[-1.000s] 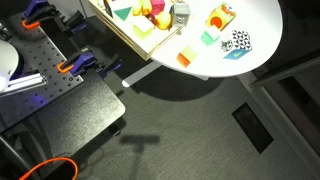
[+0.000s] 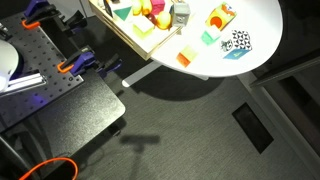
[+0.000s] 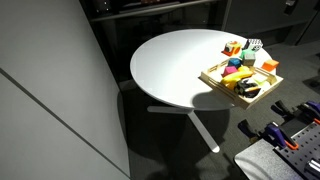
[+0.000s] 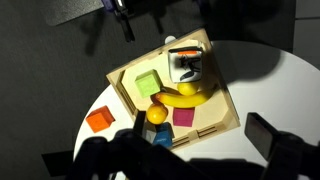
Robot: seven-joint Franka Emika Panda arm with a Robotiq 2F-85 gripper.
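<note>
In the wrist view my gripper stands open, its dark fingers wide apart and nothing seen between them except the scene below. Beneath it lies a shallow wooden tray [image 4: 219,126] on a white table. Inside are a green block [image 4: 148,83], a yellow banana-like piece [image 4: 182,99], a round orange piece [image 4: 157,113], a magenta block [image 4: 183,117] and a black, white and red item [image 4: 185,66]. Part of a blue block [image 4: 163,134] shows by the left finger. An orange cube [image 4: 99,119] rests outside the tray. Only the second exterior view shows part of the gripper, at its top right edge.
Beyond the tray, a patterned block [image 2: 236,43] and an orange-yellow toy [image 2: 220,16] sit on the table. Much of the white tabletop [image 3: 170,60] is bare. A dark perforated platform [image 2: 60,110] with blue and orange clamps stands near the tray, with floor between.
</note>
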